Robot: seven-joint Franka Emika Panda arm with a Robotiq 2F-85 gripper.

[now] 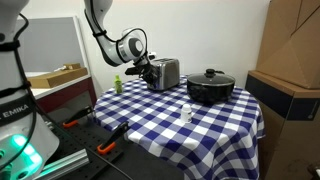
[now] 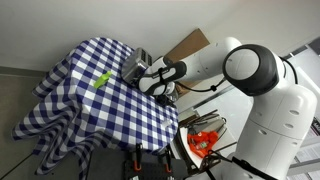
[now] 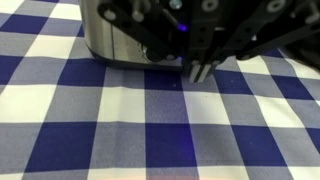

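In exterior view 1 my gripper (image 1: 150, 77) is low at the front of a silver toaster (image 1: 165, 72) near the back of the checkered table. Its shut fingertips (image 3: 196, 73) show in the wrist view, with nothing visible between them. They are right beside the lower edge of the toaster (image 3: 125, 47); whether they touch it I cannot tell. A small dark round part of the toaster is partly hidden behind the gripper. From above, in exterior view 2, the arm covers part of the toaster (image 2: 135, 66).
A black lidded pot (image 1: 211, 88) stands right of the toaster, and a small white bottle nearer the front. A green bottle (image 1: 117, 84) is at the left. The checkered cloth (image 1: 150, 119) is mostly clear in the middle.
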